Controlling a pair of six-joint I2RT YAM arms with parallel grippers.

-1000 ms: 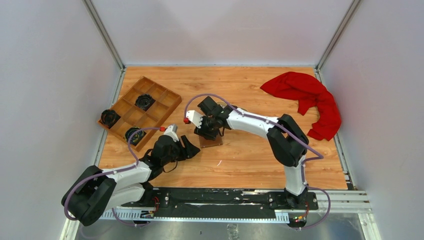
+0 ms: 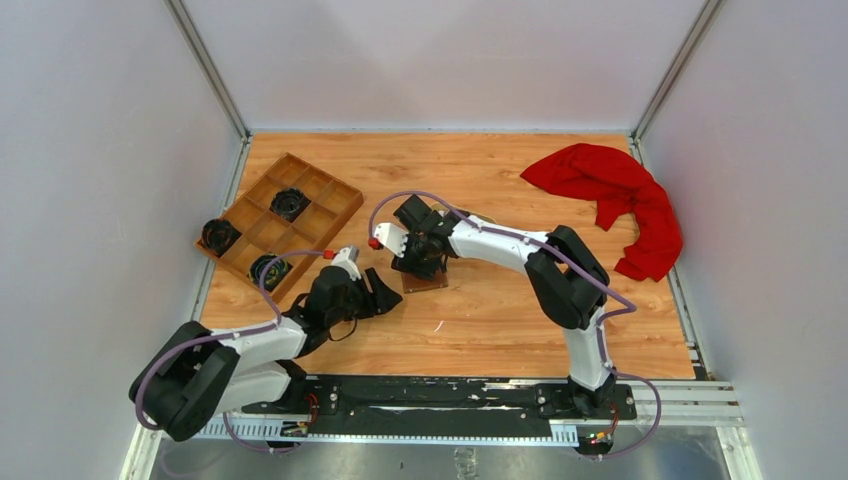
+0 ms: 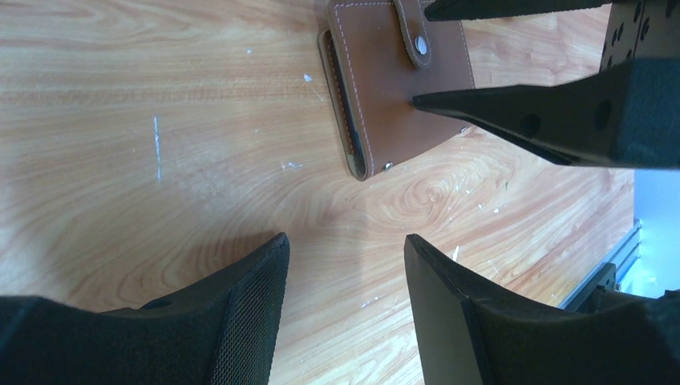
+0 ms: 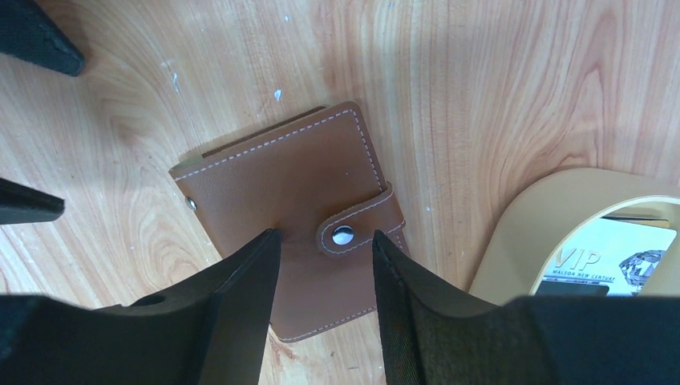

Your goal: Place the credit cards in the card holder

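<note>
A brown leather card holder point(image 4: 240, 184) lies closed on the table, its strap snapped down by a metal stud. Above it hangs my right gripper, open, with the snap strap showing between its fingers. In the left wrist view the right fingers reach over the holder point(image 3: 377, 96). My left gripper is also open and holds nothing; only bare table shows between its tips. From the top, the left gripper point(image 2: 388, 292) stands just left of the holder point(image 2: 427, 285), which the right arm partly covers. Cards point(image 4: 605, 253) marked VIP sit inside a beige container point(image 4: 513, 241).
A wooden compartment tray point(image 2: 335, 215) holding several black coils stands at the back left. Red cloth point(image 2: 610, 195) lies at the right. Open table stretches in front of the holder and between it and the cloth. Both grippers are close together.
The left arm has shifted slightly right. The right arm's elbow has moved a little left, and the card holder appears slightly farther right. Neither gripper has visibly taken hold of anything.
</note>
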